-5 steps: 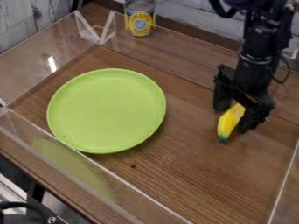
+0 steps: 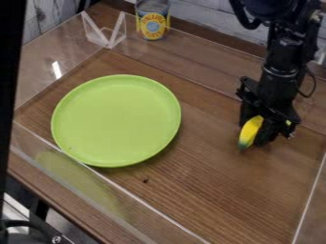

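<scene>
My black gripper (image 2: 265, 122) is at the right of the wooden surface, shut on a small yellow object (image 2: 251, 130) with a greenish lower tip, perhaps a toy vegetable. Part of the object is hidden behind the fingers. A large green plate (image 2: 112, 105) lies to the left, apart from the gripper.
A can with a yellow label (image 2: 152, 24) stands at the back. A clear, V-shaped plastic piece (image 2: 102, 29) is at the upper left. The wood between plate and gripper, and the front area (image 2: 204, 191), are clear.
The gripper has come down and closed around the yellow object, which is now more hidden by the fingers. The plate is unmoved.
</scene>
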